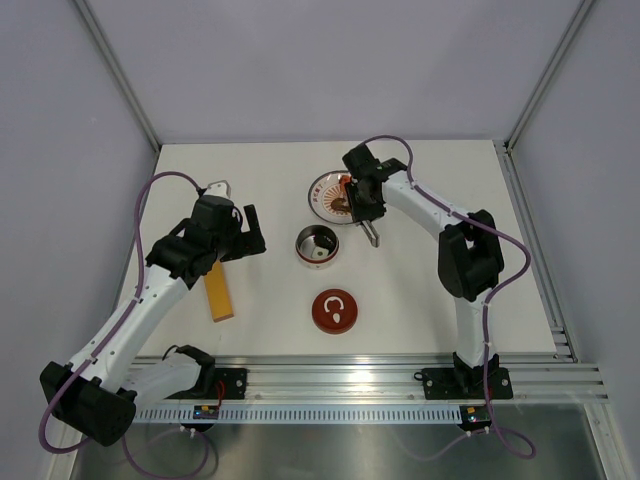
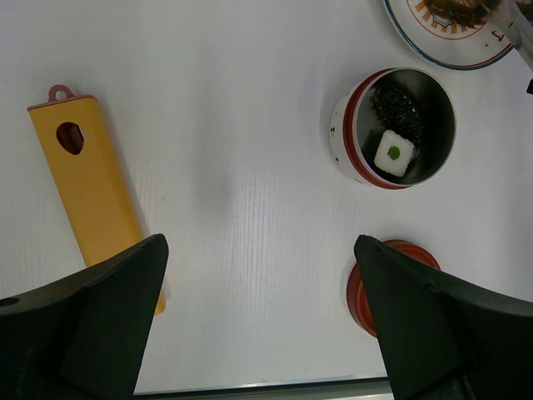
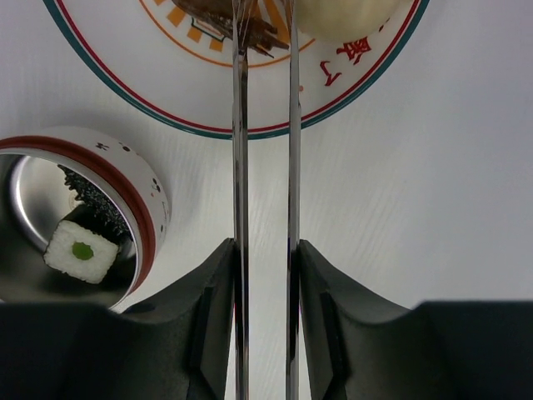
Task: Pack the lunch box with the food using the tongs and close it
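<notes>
My right gripper [image 1: 365, 205] holds long metal tongs [image 3: 240, 167] over a patterned plate [image 3: 166, 100], their tips at brown food [image 3: 208, 17]; a pale round item [image 3: 341, 12] lies beside it. Whether the tips grip anything is unclear. The round lunch box [image 2: 346, 125] holds a white rice piece [image 2: 393, 152] with a green dot and dark food [image 2: 396, 108]. The brown lid [image 1: 334, 310] lies nearer the front. My left gripper [image 1: 235, 230] hangs open and empty at the left.
A yellow oblong case [image 2: 92, 183] with an opening lies under my left gripper. The table [image 1: 450, 320] is clear at the right and between the case and the lunch box.
</notes>
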